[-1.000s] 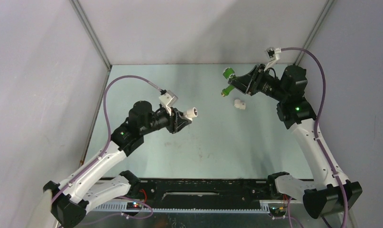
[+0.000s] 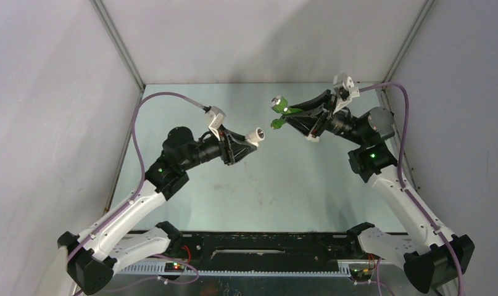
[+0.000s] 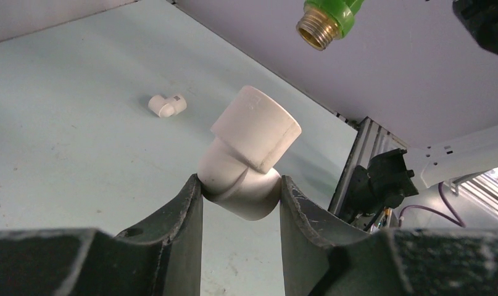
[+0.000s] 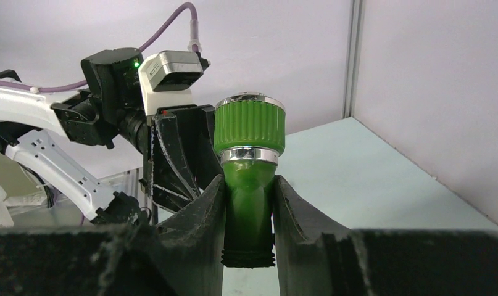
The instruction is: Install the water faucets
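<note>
My left gripper is shut on a white elbow fitting [image 3: 257, 125], whose open end tilts up and to the right in the left wrist view. A green faucet [image 4: 249, 132] with silver rings is clamped by its narrow body in my right gripper, which is shut. Its threaded brass end [image 3: 317, 29] shows at the top of the left wrist view, apart from the white fitting. From above, the faucet's knob [image 2: 279, 103] lies a little to the right of and beyond the held fitting [image 2: 255, 135].
A second white fitting [image 3: 167, 105] lies on the pale table; in the top view the right gripper partly covers it. Most of the table [image 2: 252, 197] is bare. A wall [image 2: 246, 43] stands behind it.
The right gripper has moved left with the faucet, over the loose fitting and nearer the left gripper. The left gripper has shifted slightly right and up with its fitting.
</note>
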